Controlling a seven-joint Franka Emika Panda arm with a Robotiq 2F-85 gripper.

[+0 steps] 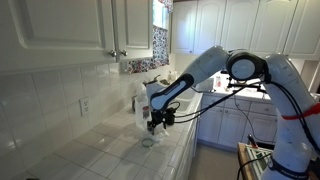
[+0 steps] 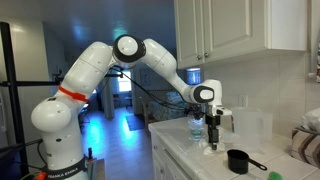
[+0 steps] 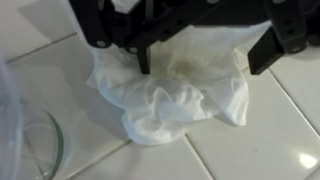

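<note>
A crumpled white cloth or paper (image 3: 170, 90) lies on the white tiled counter, filling the upper middle of the wrist view. Over it stands my gripper, open, its dark fingers wide apart on either side of part of the white bundle. The left finger (image 3: 143, 58) overlaps the bundle; whether it touches is hard to tell. In exterior view 2 the gripper (image 2: 213, 146) points down close to the counter, with the white bundle (image 2: 221, 148) beside its tips.
A dark pot (image 2: 240, 161) with a handle sits close by on the counter. A clear container (image 2: 197, 130) stands behind the gripper, and a transparent rim (image 3: 45, 140) shows at lower left in the wrist view. Bare tiles (image 1: 95, 155) lie along the counter; cabinets (image 2: 250, 30) hang above.
</note>
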